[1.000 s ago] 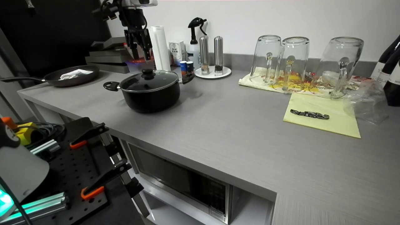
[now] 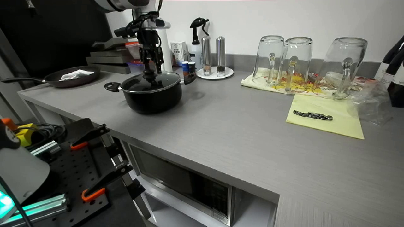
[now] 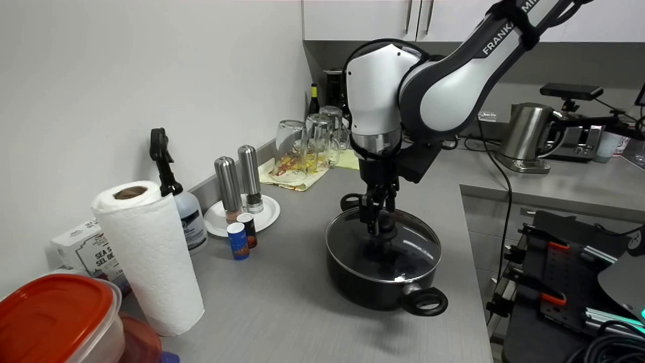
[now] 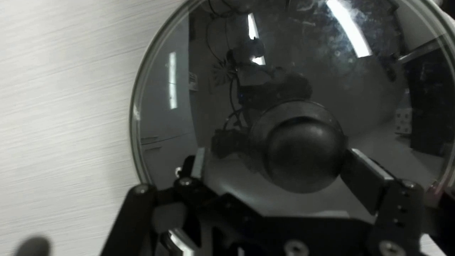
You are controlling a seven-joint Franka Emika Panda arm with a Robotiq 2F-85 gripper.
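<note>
A black pot (image 2: 153, 99) stands on the grey counter, covered by a glass lid (image 3: 408, 254) with a metal rim. The lid's round black knob (image 4: 305, 155) lies between my fingers in the wrist view. My gripper is open, pointing down over the lid. The right finger (image 4: 369, 170) appears close against the knob's right side, while a wide gap separates the left finger (image 4: 198, 164) from it. Whether the right one touches cannot be told. In exterior view 2 the fingertips hang at about knob height, partly hiding it.
Beyond the pot are small shakers (image 3: 238, 241), a paper towel roll (image 3: 151, 260) and a white plate (image 2: 223, 75) with two mills. A frying pan (image 2: 60, 81) holds a white cloth. Glass mugs (image 2: 269, 60) stand upside down on a towel; the counter (image 2: 227, 125) between is clear.
My gripper has come down and slightly right in exterior view 1, from above and behind the pot to the lid's knob. The pot and lid have not moved.
</note>
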